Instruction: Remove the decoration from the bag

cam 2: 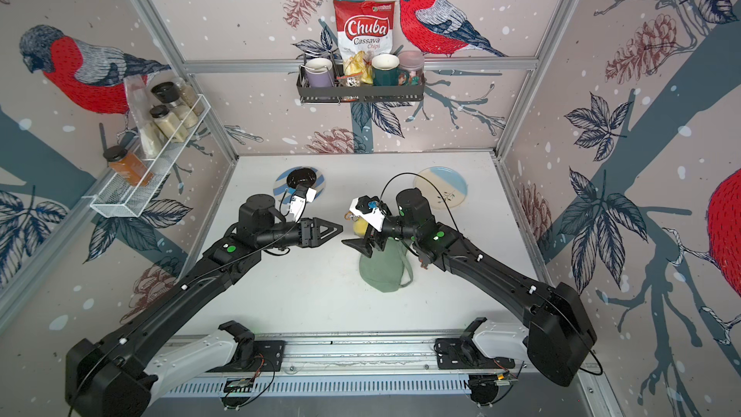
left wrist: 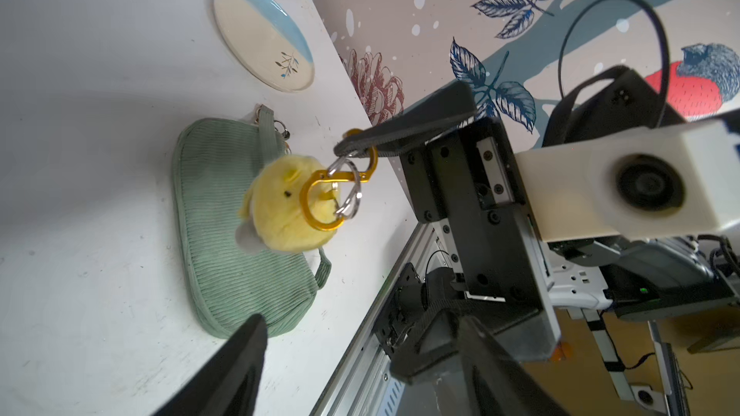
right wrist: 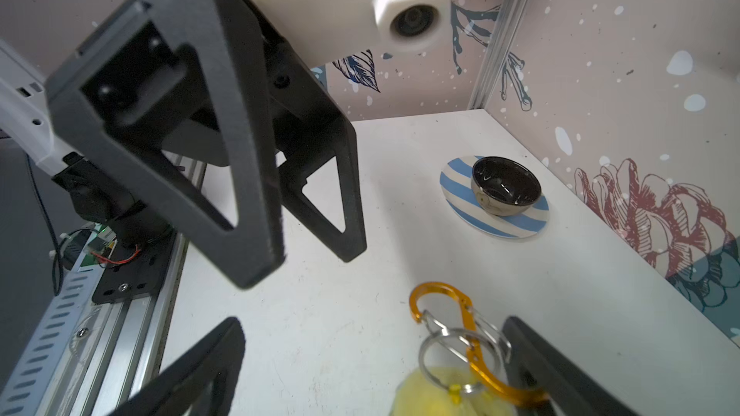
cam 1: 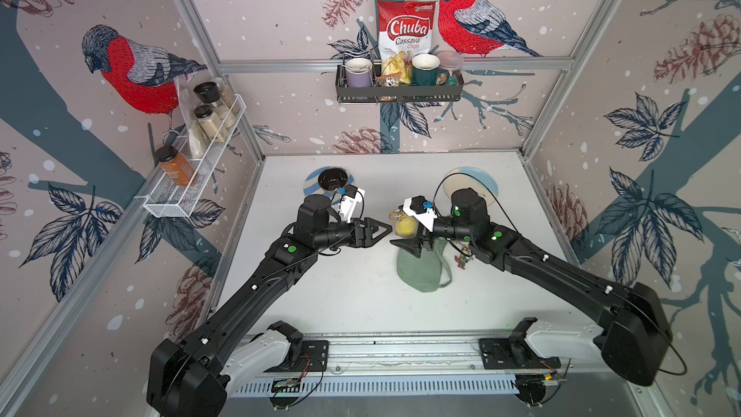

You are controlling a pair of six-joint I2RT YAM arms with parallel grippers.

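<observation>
A yellow plush chick [left wrist: 289, 208] with a gold carabiner [left wrist: 316, 212] and silver rings hangs from the fingers of my right gripper [cam 2: 362, 241], which the look of its spread fingers shows open; whether it grips the carabiner is unclear. Below lies the green corduroy bag [cam 1: 420, 274] on the table, partly hidden behind the arm in the top views. My left gripper [cam 1: 378, 231] stands open to the left of the chick, facing it, with nothing between its fingers. A small figure charm [cam 1: 461, 260] lies right of the bag.
A striped plate with a black bowl [right wrist: 505, 185] is at the back left, a cream-blue plate [cam 2: 447, 185] at the back right. The front and left of the table [cam 1: 278, 293] are otherwise clear. Shelves hang on the walls above.
</observation>
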